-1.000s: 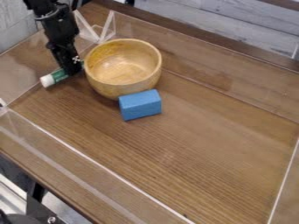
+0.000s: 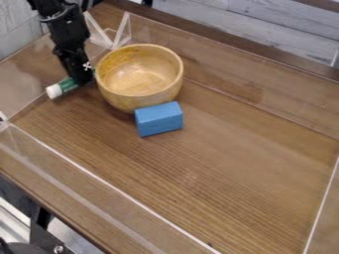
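The dark robot gripper reaches down from the upper left, just left of a large wooden bowl. A small green-and-white cylindrical item lies on the wooden table at its fingertips. Whether the fingers grip it is too small to tell.
A blue block lies just below the bowl. The right and lower parts of the table are clear. White straps or edges show behind the gripper at the upper left.
The gripper has shifted very slightly at the green-and-white item; the bowl and blue block have not moved.
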